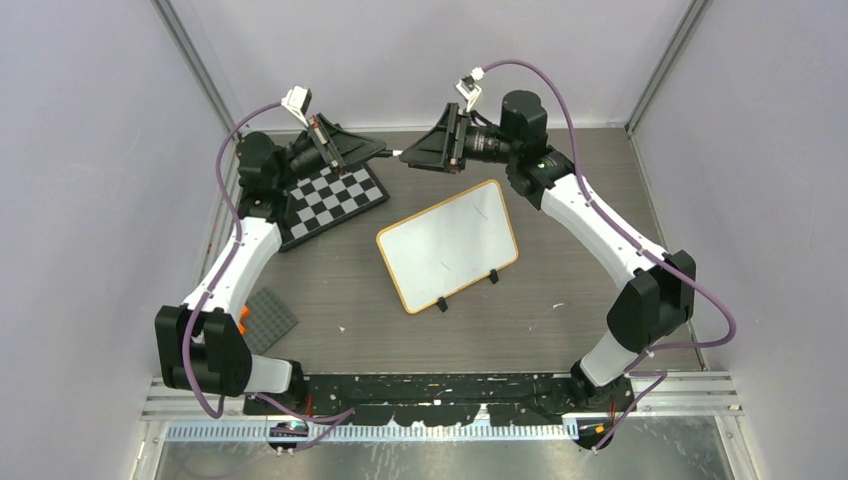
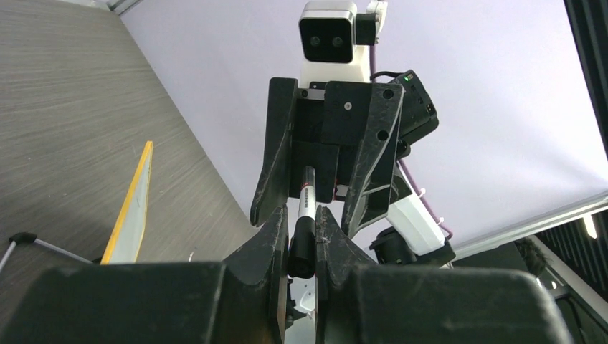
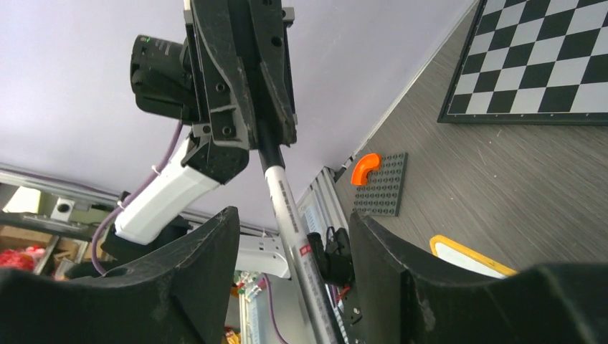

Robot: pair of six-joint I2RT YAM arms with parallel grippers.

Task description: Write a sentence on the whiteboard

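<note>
A slim marker with a white barrel [image 3: 290, 222] spans the gap between my two grippers. My left gripper is shut on its black end [image 2: 303, 247]. Around the other end, the fingers of my right gripper stand open, one on each side, with space beside the barrel. From above, only a short white piece of the marker [image 1: 397, 153] shows between the grippers. The whiteboard [image 1: 440, 240], white with a yellow-orange rim, rests tilted on the table below them, nearer the front. Two short dark marks are on its face.
A black-and-white checkerboard [image 1: 330, 200] lies under the left arm. Front left, an orange curved piece [image 3: 366, 169] sits by a grey studded plate [image 1: 268, 320]. Black feet [image 1: 442, 304] stand at the whiteboard's lower edge. The table's right side is bare.
</note>
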